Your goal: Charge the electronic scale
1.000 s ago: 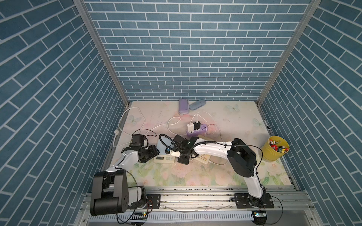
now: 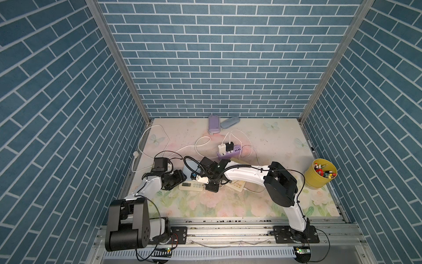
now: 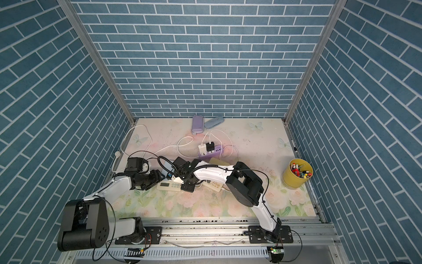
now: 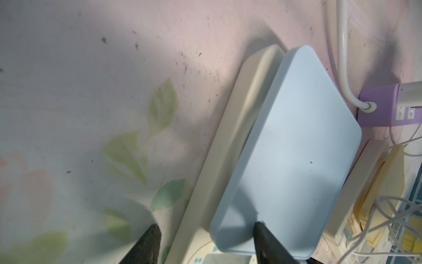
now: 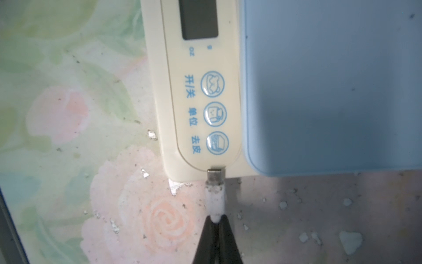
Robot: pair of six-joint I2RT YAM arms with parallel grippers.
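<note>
In the right wrist view, the cream electronic scale (image 5: 163, 118) with a light-blue tray (image 5: 325, 96) lies flat, its display and round buttons facing up. My right gripper is shut on the back of a white cable plug (image 5: 215, 198). The plug's metal tip overlaps the scale's end edge in this view; whether it sits above the edge or in a port cannot be told. At the scale's other end, my left gripper stands open, one finger (image 4: 267, 242) over the tray's corner and the other beside the scale, with the scale's edge between them.
Behind the arms stands a purple power strip (image 2: 235, 151) with white and black adapters. A second cream scale (image 2: 237, 184) lies under the right arm. White cables loop over the left of the table, and a yellow bucket (image 2: 315, 179) stands at the right. The front middle is clear.
The right gripper has shifted very slightly left toward the scale. The left arm and the scale look unmoved.
</note>
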